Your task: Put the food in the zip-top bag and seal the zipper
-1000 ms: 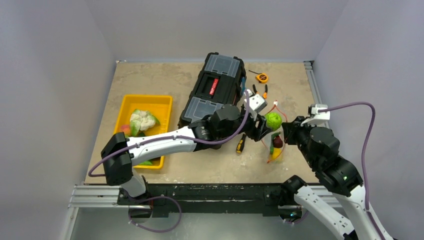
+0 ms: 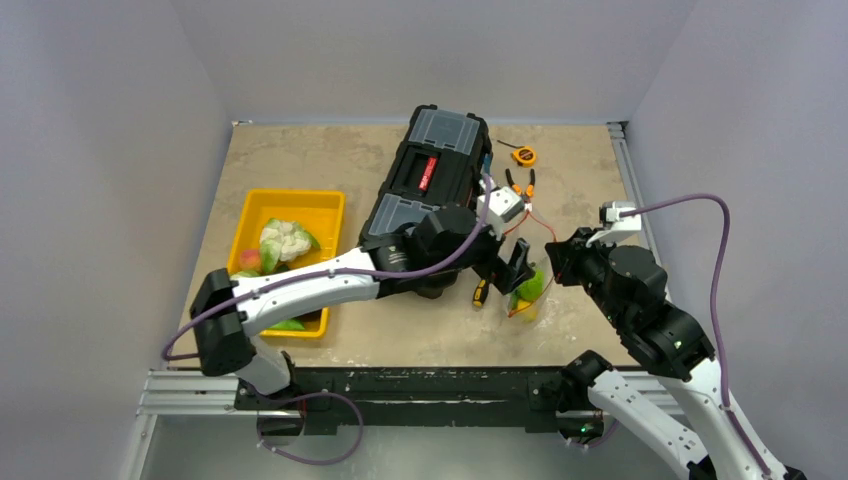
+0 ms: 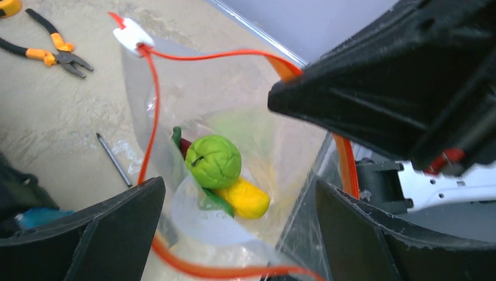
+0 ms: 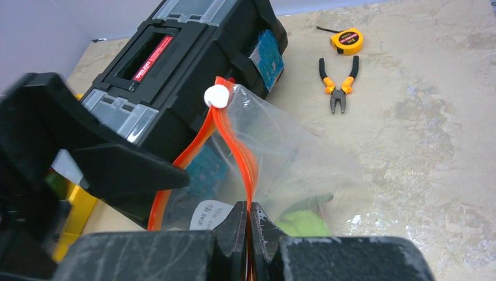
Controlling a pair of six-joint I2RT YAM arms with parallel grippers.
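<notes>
A clear bag (image 3: 199, 82) with an orange zipper edge and a white slider (image 4: 217, 96) stands with its mouth open. Inside, the left wrist view shows a round green vegetable (image 3: 215, 162), a yellow one (image 3: 248, 198) and partly hidden dark red and green pieces. Over the mouth, my left gripper is open, its fingers wide apart and nothing between them. My right gripper is shut on the orange zipper edge, which runs between its fingertips.
A yellow bin (image 2: 338, 225) at left holds a cauliflower (image 2: 287, 240) and other food. A black toolbox (image 2: 425, 170) stands behind the left arm. Pliers (image 4: 338, 88), a tape measure (image 4: 347, 41) and a screwdriver (image 2: 481, 292) lie near the bag. The table's front middle is clear.
The round green vegetable, at my left gripper a second ago, is now down in the bag, apart from that gripper. My right gripper and the bag have shifted slightly left.
</notes>
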